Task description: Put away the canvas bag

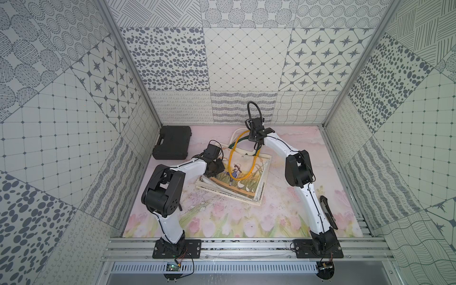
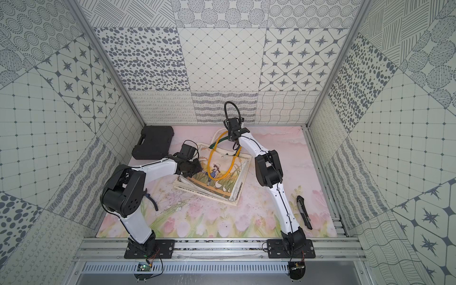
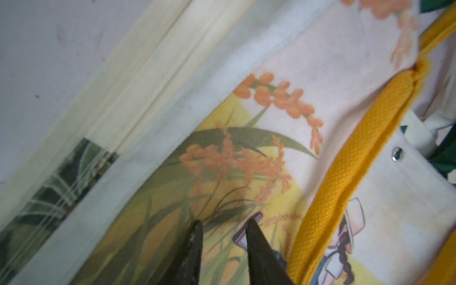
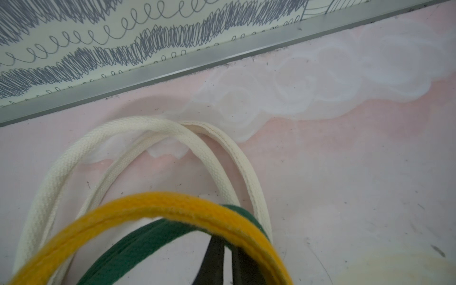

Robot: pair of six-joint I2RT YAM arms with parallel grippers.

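Flat on the table lies a stack of printed canvas bags, their tops toward the back wall, with yellow, green and white handles. In the left wrist view the bag's picture fills most of the frame, and my left gripper stands open over it, nothing between its fingers. At the top of the bag my right gripper is at the handles. The yellow handle (image 4: pixel 161 201) passes across one finger, with the green handle (image 4: pixel 137 244) just behind it. White handles (image 4: pixel 137 123) arch beyond. Whether the right fingers hold a handle is hidden.
A black case (image 1: pixel 172 142) stands at the back left. Near the right edge lies a black tool (image 1: pixel 327 212), and another dark tool (image 2: pixel 151 200) is by the left arm. The table right of the bag has my right arm reaching over it.
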